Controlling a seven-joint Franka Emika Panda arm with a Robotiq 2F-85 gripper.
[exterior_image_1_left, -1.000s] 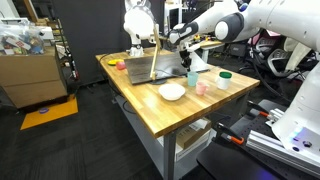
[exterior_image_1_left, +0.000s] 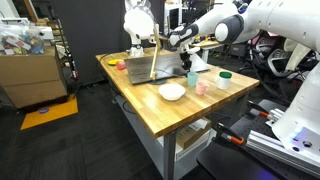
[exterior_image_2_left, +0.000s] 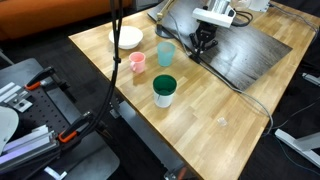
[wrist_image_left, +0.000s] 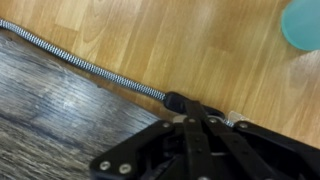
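Note:
My gripper (exterior_image_2_left: 204, 46) is low over the table, at the border between bare wood and a grey panel (exterior_image_2_left: 258, 48). Its fingers are shut. In the wrist view, a braided black-and-white cable (wrist_image_left: 90, 67) runs along that border and leads to a black end piece (wrist_image_left: 176, 102) right by the fingertips. I cannot make out anything between the fingers. A teal cup (exterior_image_2_left: 166, 54) stands on the wood close to the gripper, apart from it; part of the same cup (wrist_image_left: 303, 24) shows at the upper right of the wrist view.
A pink mug (exterior_image_2_left: 138, 63), a white mug with a green inside (exterior_image_2_left: 164, 92) and a white bowl (exterior_image_2_left: 126, 38) stand on the wooden table (exterior_image_2_left: 215, 135). In the first exterior view, a wooden upright (exterior_image_1_left: 154, 67) rises beyond the bowl. The table's near right is clear.

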